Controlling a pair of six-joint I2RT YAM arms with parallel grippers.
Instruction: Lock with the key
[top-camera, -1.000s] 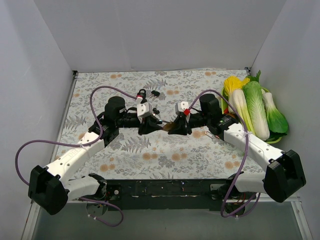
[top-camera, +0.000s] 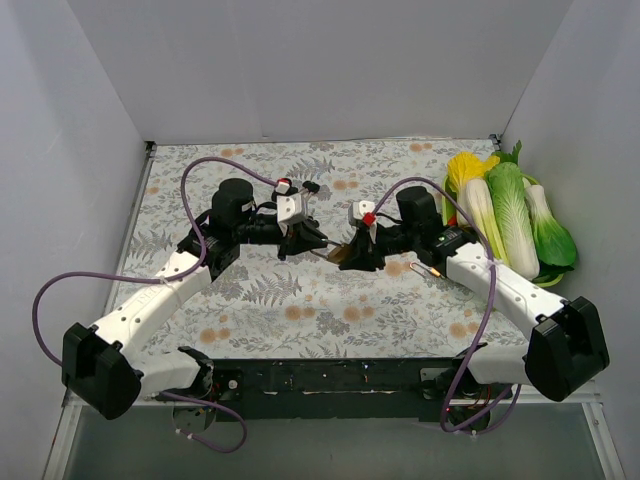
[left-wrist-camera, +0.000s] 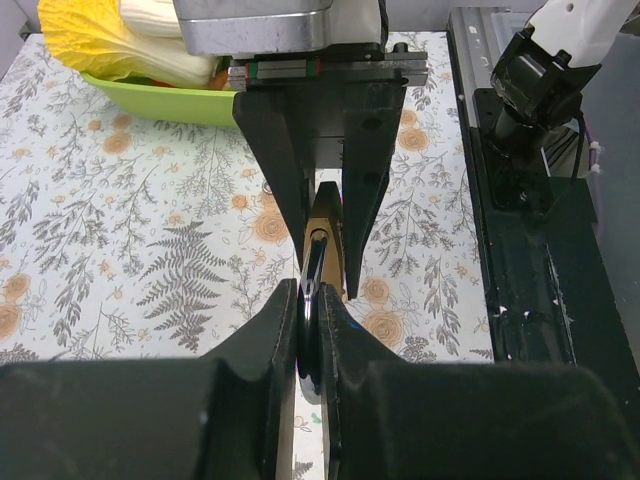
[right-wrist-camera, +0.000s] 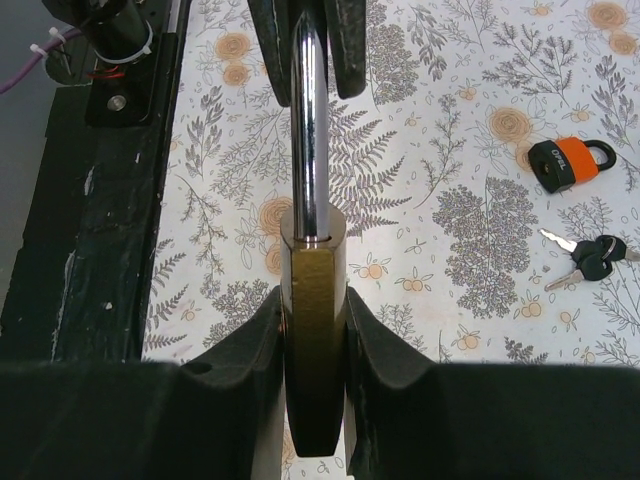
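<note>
In the middle of the top view my two grippers meet. A brass padlock (right-wrist-camera: 314, 340) with a long silver shackle (right-wrist-camera: 310, 140) lies between them. My left gripper (top-camera: 316, 243) is shut on the shackle. My right gripper (top-camera: 350, 258) is around the brass body, its fingers close about it; whether they grip tightly is hard to tell. In the right wrist view an orange-and-black padlock (right-wrist-camera: 575, 165) and several keys (right-wrist-camera: 590, 262) lie on the patterned mat beyond.
A green basket of vegetables (top-camera: 515, 225) fills the right side, with a thin light object beside it on the mat. The mat's front and left parts are clear. Walls stand at back and sides.
My left gripper and arm have shifted slightly, the gripper a little rightward and its forearm turned. The right gripper has moved very little.
</note>
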